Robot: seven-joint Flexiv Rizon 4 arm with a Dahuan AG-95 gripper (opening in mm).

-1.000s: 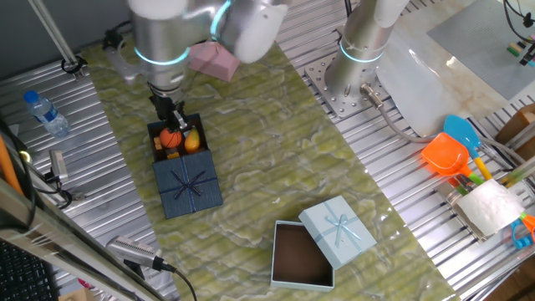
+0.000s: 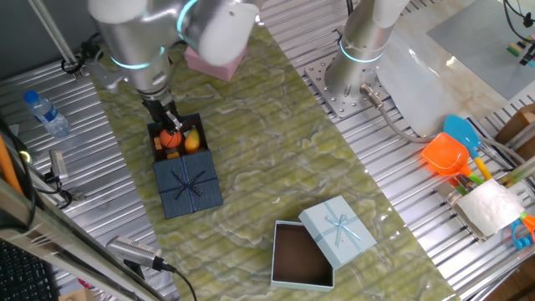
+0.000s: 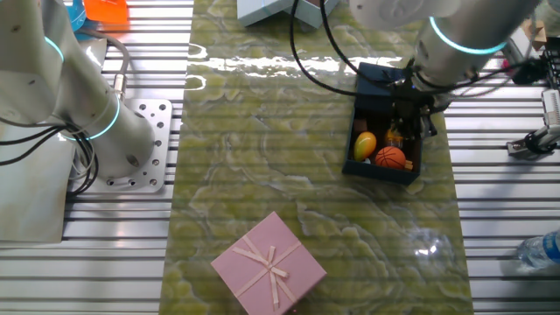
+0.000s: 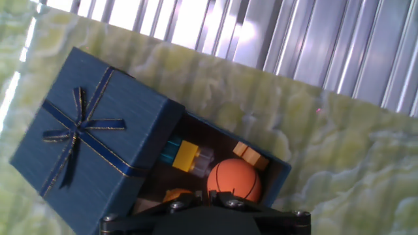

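Observation:
The dark blue gift box (image 2: 155, 144) stands partly uncovered, its bow-topped lid (image 2: 188, 186) resting across one end. Inside are an orange basketball-like ball (image 4: 234, 179), a yellow-orange fruit (image 3: 365, 145), a yellow block (image 4: 185, 156) and small wooden pieces (image 4: 251, 155). My gripper (image 2: 174, 128) hangs over the open part of the box, close above the ball. In the wrist view its dark fingers (image 4: 225, 199) come together in front of the ball's lower edge, and nothing shows held between them. They hide part of the box's near side.
A light blue box (image 2: 303, 255) stands open and empty, its lid (image 2: 338, 231) leaning on its edge. A closed pink box (image 3: 269, 262) sits elsewhere on the green cloth. Beyond the cloth are a water bottle (image 2: 47, 114) and an orange scoop (image 2: 446, 155). The cloth's middle is clear.
The arm has shifted left in exterior view 1, and the gripper now sits slightly further left over the box. The boxes and their contents look unmoved.

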